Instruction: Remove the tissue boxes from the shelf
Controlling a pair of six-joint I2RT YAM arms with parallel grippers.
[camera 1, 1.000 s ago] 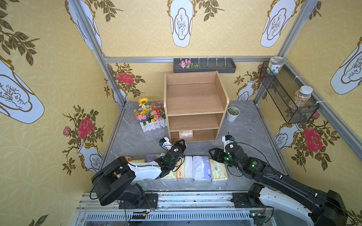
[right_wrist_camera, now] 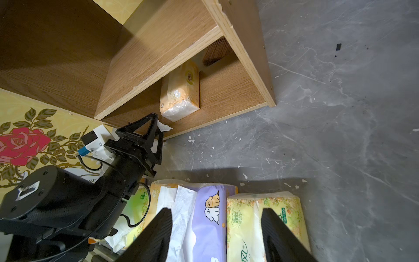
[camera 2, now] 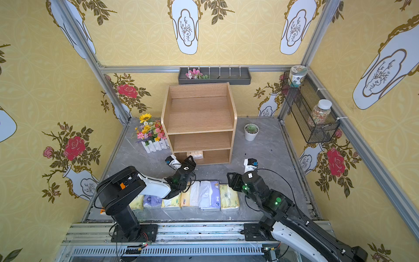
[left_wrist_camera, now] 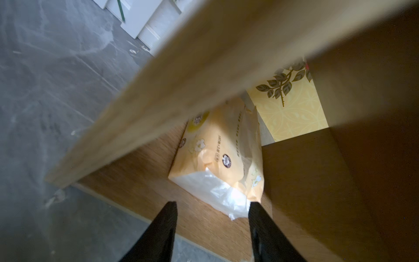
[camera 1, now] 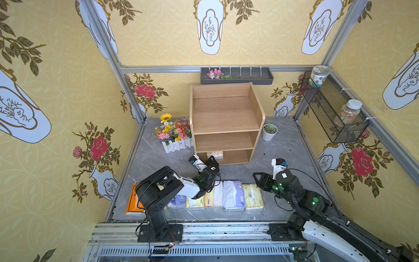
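Note:
One orange-and-white tissue pack (left_wrist_camera: 218,152) lies in the bottom compartment of the wooden shelf (camera 1: 227,115), toward its left side. In the left wrist view my left gripper is open just in front of the pack's white end, with nothing between its fingers. A row of tissue packs lies along the front of the table, among them a purple one (camera 1: 237,195) and a yellow one (camera 1: 253,196) at the right end. Above the table to the right of that row, my right gripper stands part open, holding nothing. The left arm hides some packs.
A flower planter (camera 1: 176,136) stands against the shelf's left side, and a small potted plant (camera 1: 269,131) is at its right. A wire basket (camera 1: 333,107) with jars hangs on the right wall. The right of the table is clear.
My left gripper has moved forward and slightly right to the bottom compartment, its arm stretching out. The right gripper has shifted right, away from the packs. The shelf pack looks unmoved.

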